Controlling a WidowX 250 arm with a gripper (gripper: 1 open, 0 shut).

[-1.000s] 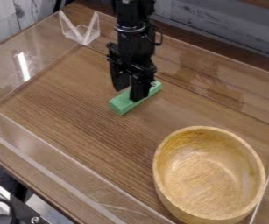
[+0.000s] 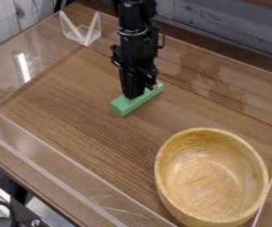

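Note:
A green block lies on the wooden table near the centre. My black gripper is lowered over the block's far part, its fingers at or beside it. Whether they are open or shut on it is unclear, as the dark arm hides the view.
A large yellow bowl stands at the lower right. A clear plastic piece is at the upper left, another at the left edge. A wall edge runs along the back. The left and middle of the table are otherwise clear.
My gripper has moved its fingers closer together at the green block from a second ago. The block looks about where it was.

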